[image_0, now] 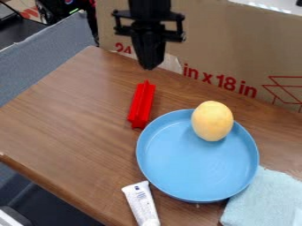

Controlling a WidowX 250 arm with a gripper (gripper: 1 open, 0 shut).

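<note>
My black gripper (150, 60) hangs shut at the top centre, above and behind a red object (141, 103) that lies lengthwise on the wooden table (65, 124). Nothing shows between its fingers. A light blue plate (189, 172) sits at the right of the table, with a yellow egg-shaped object (213, 120) resting on its back part. A white tube (141, 206) lies at the front, left of the plate.
A pale blue cloth (263, 204) lies at the front right beside the plate. A cardboard box (242, 53) stands along the back. The left part of the table is clear; its edge runs diagonally at the lower left.
</note>
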